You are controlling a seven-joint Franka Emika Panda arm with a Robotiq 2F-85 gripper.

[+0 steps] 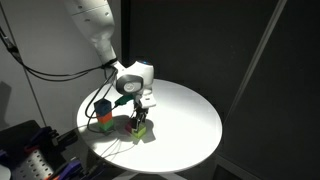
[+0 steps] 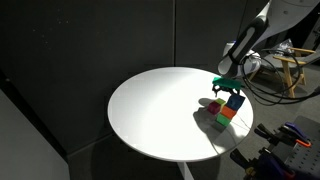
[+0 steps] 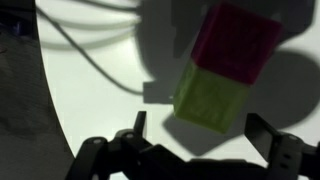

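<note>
My gripper is open, its two dark fingers wide apart with nothing held between them. Just ahead of it in the wrist view lies a yellow-green block (image 3: 210,98), with a red block (image 3: 237,42) right against its far side. From exterior view 1, the gripper (image 1: 142,120) hovers close over the yellow-green block (image 1: 139,132); the small picture does not show whether they touch. To their left stands an upright stack with a blue block (image 1: 103,104) on top, an orange-red block (image 1: 104,115) in the middle and a green block (image 1: 106,126) underneath.
All the blocks are on a round white table (image 2: 150,105). Its broad far side from the arm is bare. The stack (image 2: 228,108) is near the table's edge, close to the red block (image 2: 214,106). Cables hang beside the arm.
</note>
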